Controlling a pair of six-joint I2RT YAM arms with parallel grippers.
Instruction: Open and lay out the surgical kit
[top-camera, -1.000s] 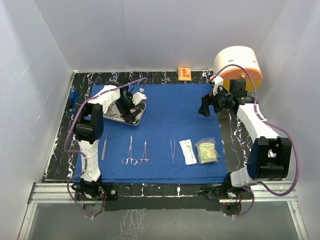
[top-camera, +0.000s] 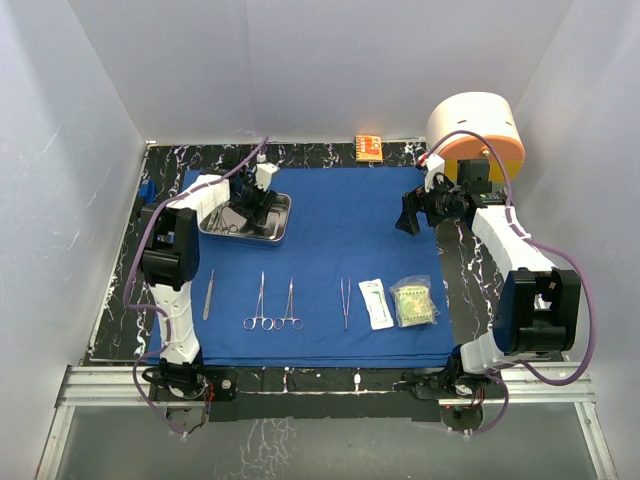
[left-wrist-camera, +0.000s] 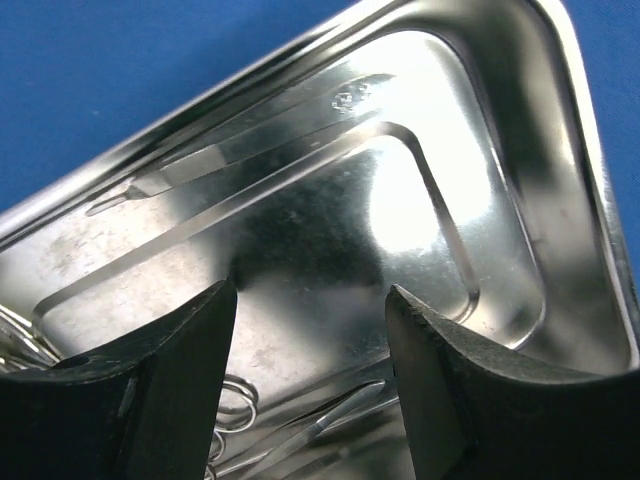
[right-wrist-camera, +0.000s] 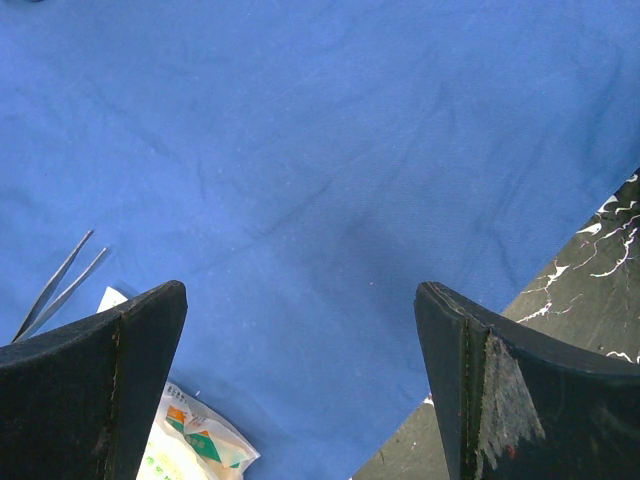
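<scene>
My left gripper is over the steel tray (top-camera: 276, 230), part open, with nothing seen between its fingers. In the left wrist view a slim instrument (left-wrist-camera: 200, 165) lies along the tray's upper side, and scissor rings (left-wrist-camera: 240, 405) and other instruments lie by the lower side. On the blue cloth stand a slim blade-like instrument (top-camera: 209, 295), two scissor-like instruments (top-camera: 261, 305) (top-camera: 290, 305), tweezers (top-camera: 345, 305), a white packet (top-camera: 376, 304) and a bagged green pack (top-camera: 414, 300). My right gripper (top-camera: 410, 212) hangs open over the cloth's right side, empty.
An orange box (top-camera: 368, 148) lies at the back on the marble surface, beside a large white-and-orange cylinder (top-camera: 475, 120) at the back right. A blue object (top-camera: 147, 192) sits at the left edge. The cloth's middle is clear.
The right arm and the laid-out items look unchanged.
</scene>
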